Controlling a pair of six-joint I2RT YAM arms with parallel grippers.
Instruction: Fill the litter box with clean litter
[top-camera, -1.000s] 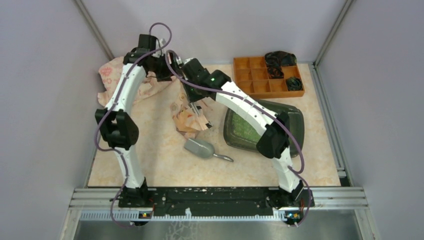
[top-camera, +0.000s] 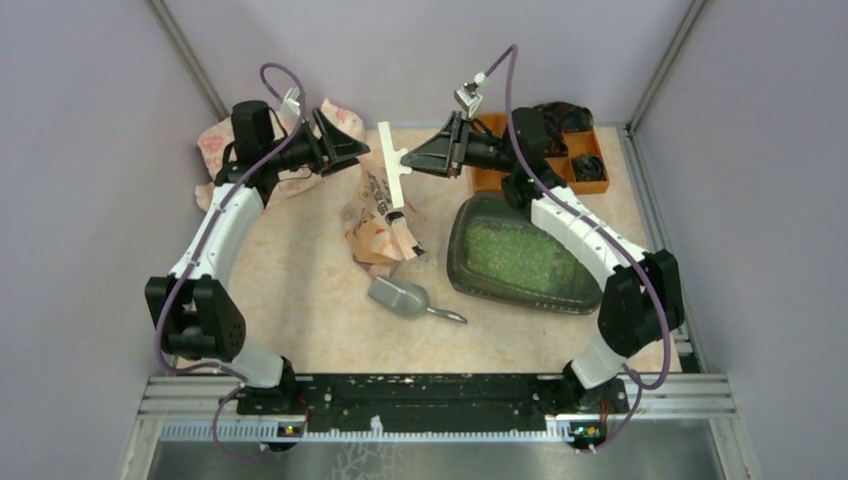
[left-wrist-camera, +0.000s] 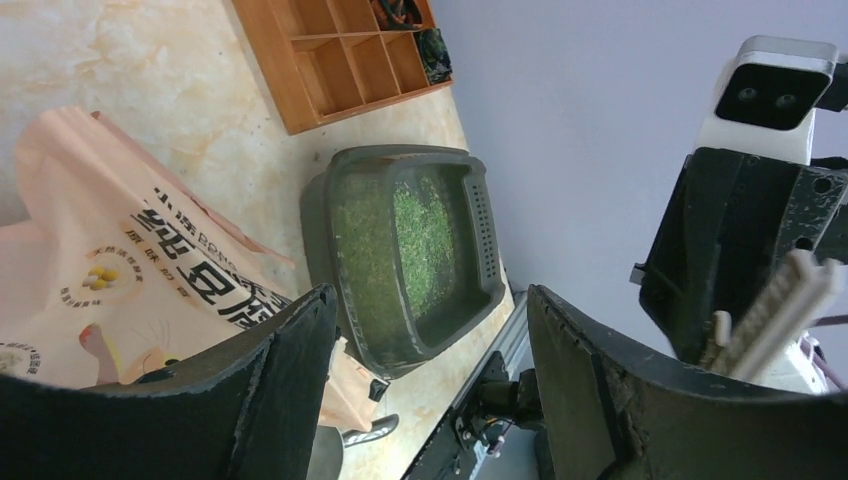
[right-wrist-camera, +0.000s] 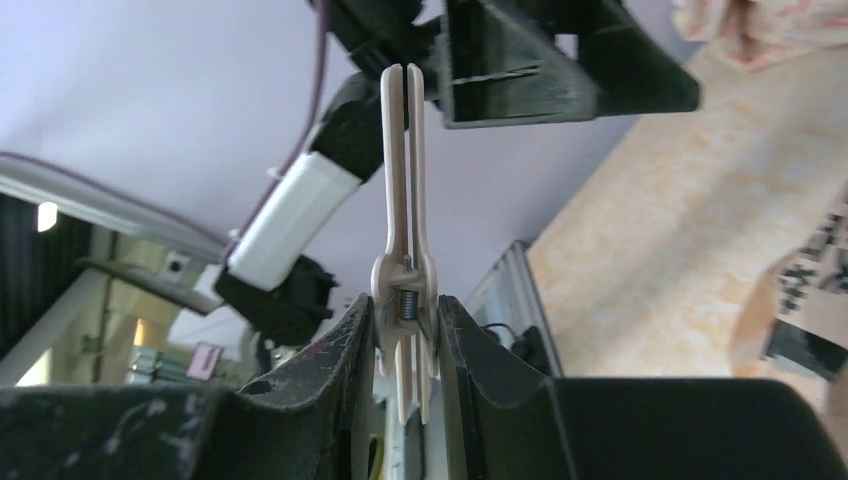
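Note:
In the top view my right gripper (top-camera: 410, 160) is shut on a long white bag clip (top-camera: 392, 150), which stands upright between its fingers in the right wrist view. My left gripper (top-camera: 358, 150) is open and empty, left of the clip. Below them the pink litter bag (top-camera: 375, 245) stands crumpled. The green litter box (top-camera: 520, 300) at the right has green granules on its floor. A grey scoop (top-camera: 400, 298) lies in front of the bag.
An orange divided tray (top-camera: 585, 185) with dark items sits at the back right. A pink cloth or bag (top-camera: 215, 145) lies at the back left. The front of the table is clear.
My right gripper has moved right and away from the bag with the white clip. My left arm has swung leftward, its gripper still near the bag's top.

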